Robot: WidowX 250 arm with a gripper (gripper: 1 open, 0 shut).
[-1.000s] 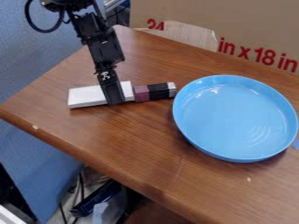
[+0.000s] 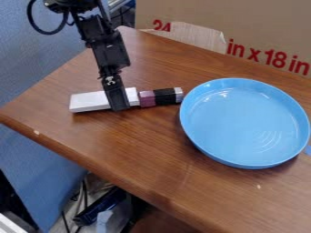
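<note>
My black gripper (image 2: 116, 99) points down onto a white rectangular block (image 2: 90, 101) lying on the left part of the wooden table, with its tip over the block's right portion. A short purple and black piece (image 2: 158, 97) continues from the block toward the right. Whether the fingers are open or shut on the block cannot be made out. A light blue plate (image 2: 243, 120) lies to the right of these, close to the dark piece's end.
A cardboard box (image 2: 237, 27) stands at the back of the table (image 2: 134, 146). The table's left edge is near the block, with cables and clutter below. The front of the table is clear.
</note>
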